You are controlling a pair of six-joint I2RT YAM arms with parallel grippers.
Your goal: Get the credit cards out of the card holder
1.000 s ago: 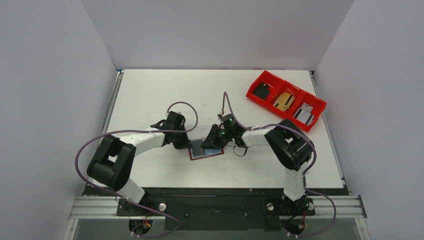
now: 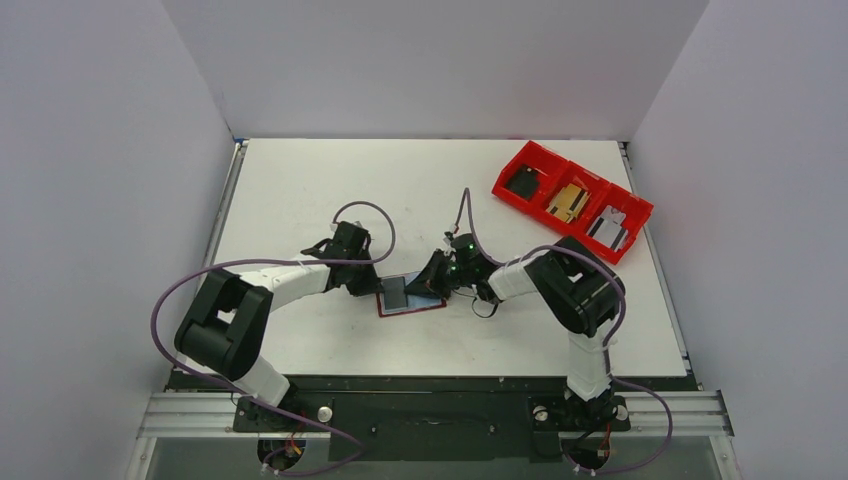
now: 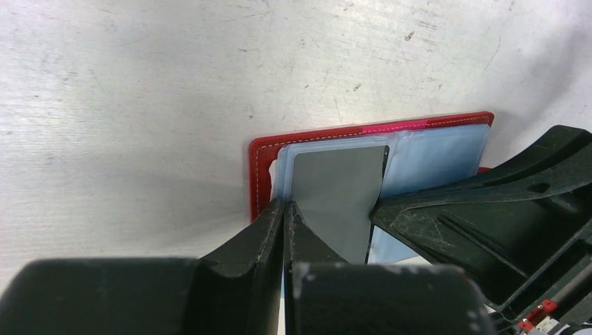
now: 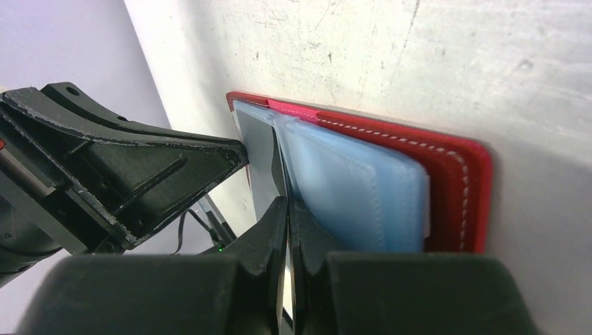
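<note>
Open on the table lies the card holder [image 2: 425,306], red-edged with pale blue sleeves [image 3: 436,157]. A grey card [image 3: 338,188] shows flat in its left half, with a dark edge along the sleeve beside it. My left gripper [image 2: 380,289] is shut at the holder's left edge, its tips [image 3: 286,206] against the blue sleeve border. The right gripper [image 2: 409,291] reaches over the holder's right half, shut, with its tips [image 4: 288,202] at the card's dark edge. Whether either tip pinches a thin edge is hard to tell.
A red tray [image 2: 547,212] with three compartments stands at the back right; a dark item [image 2: 522,182], gold cards [image 2: 567,202] and pale cards [image 2: 607,228] lie in them. The table's back middle and front are clear. Both gripper tips are close together over the holder.
Over the last second the right gripper has tilted and shifted slightly, its tips moving a little toward the back over the holder. The holder has moved only a trace. My left arm looks still.
</note>
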